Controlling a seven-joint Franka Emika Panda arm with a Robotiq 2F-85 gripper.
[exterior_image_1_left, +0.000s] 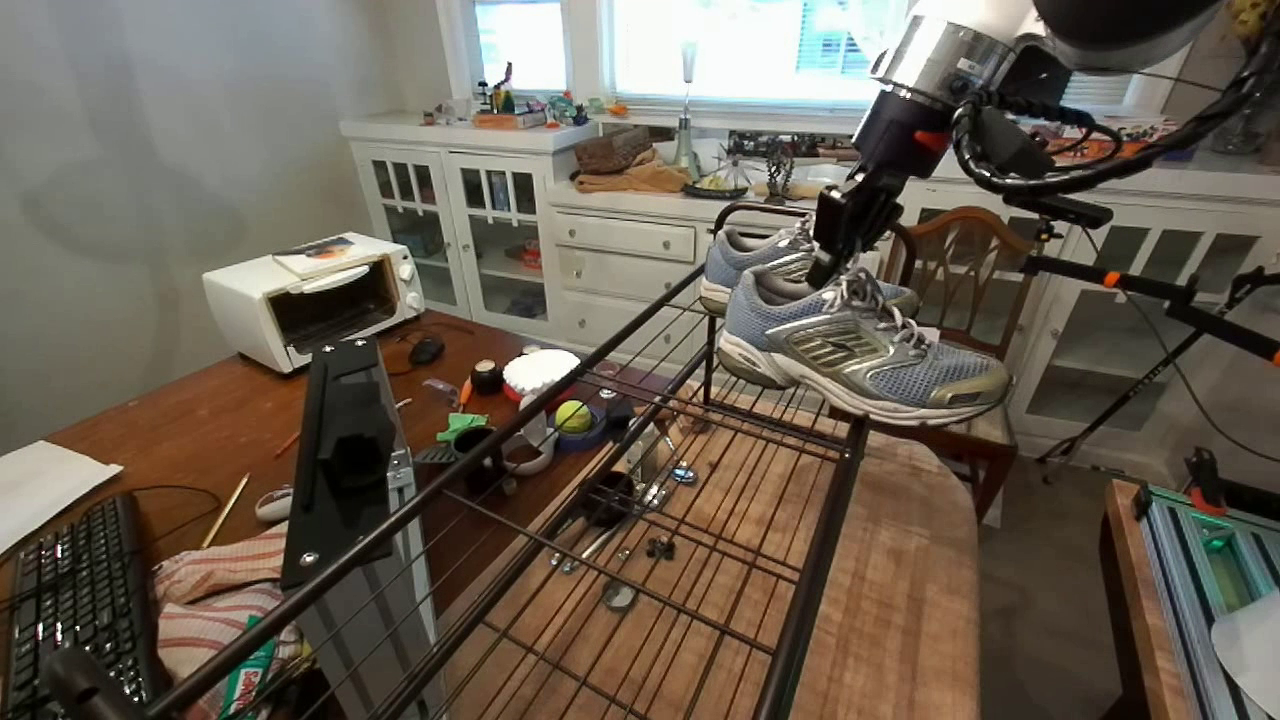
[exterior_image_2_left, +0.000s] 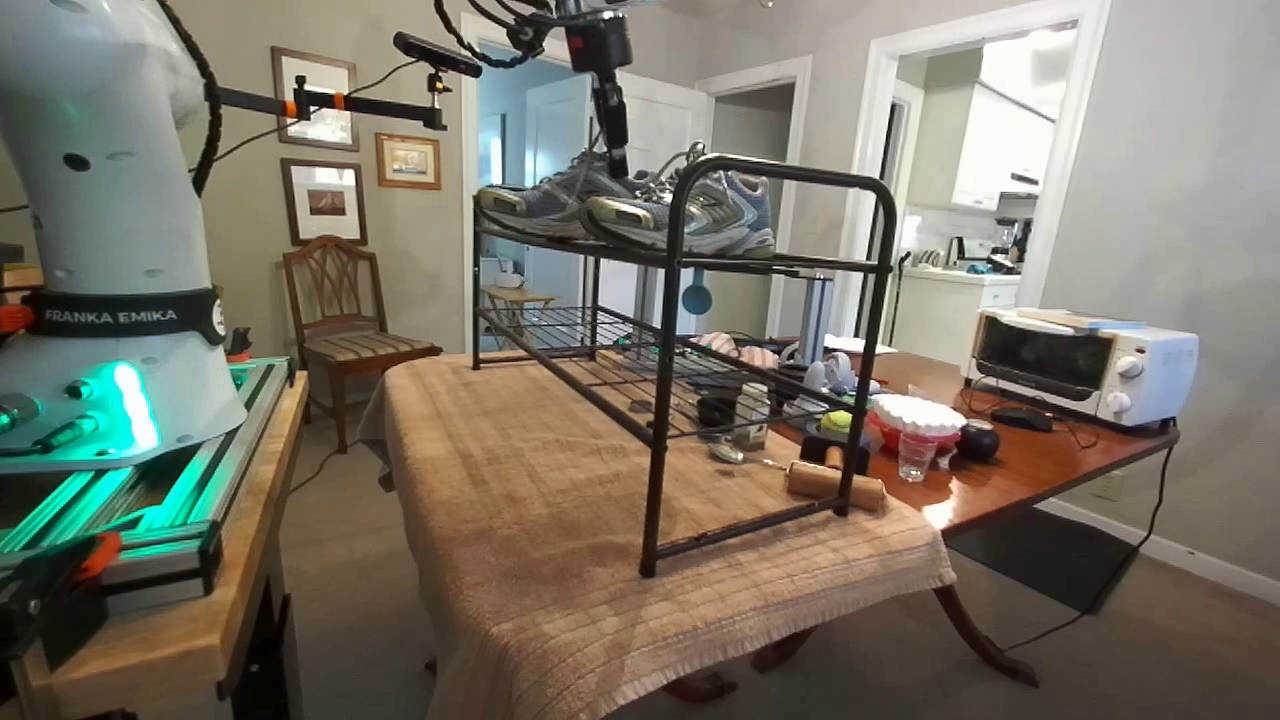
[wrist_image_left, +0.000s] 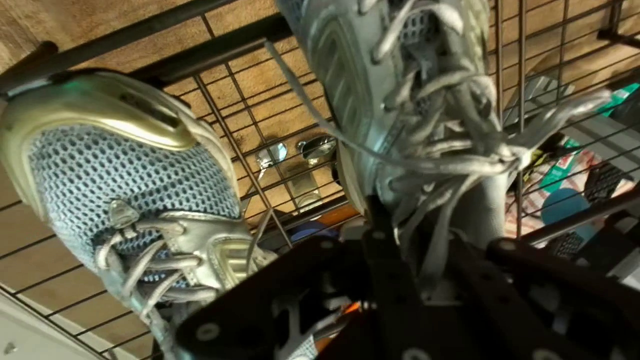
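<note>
A pair of grey-blue running shoes with silver trim is at the far end of the black wire rack's top shelf in exterior view 1. My gripper (exterior_image_1_left: 825, 274) points down into the opening of the nearer shoe (exterior_image_1_left: 858, 348), shut on its upper by the laces. That shoe's toe sticks out past the shelf's right rail; whether its sole touches the rack (exterior_image_1_left: 828, 528) is hard to tell. Just behind it sits the other shoe (exterior_image_1_left: 746, 254), partly hidden. From the wrist, the held shoe (wrist_image_left: 354, 90) shows loose laces near the dark fingers (wrist_image_left: 384, 240), with the other shoe (wrist_image_left: 132, 168) at left.
The rest of the top shelf is bare. Beneath it, the lower shelf (exterior_image_2_left: 576, 348) and a cloth-covered table (exterior_image_2_left: 516, 480) are visible. Cups, a tennis ball (exterior_image_1_left: 573, 416) and a toaster oven (exterior_image_1_left: 314, 300) stand on the wooden table beside the rack.
</note>
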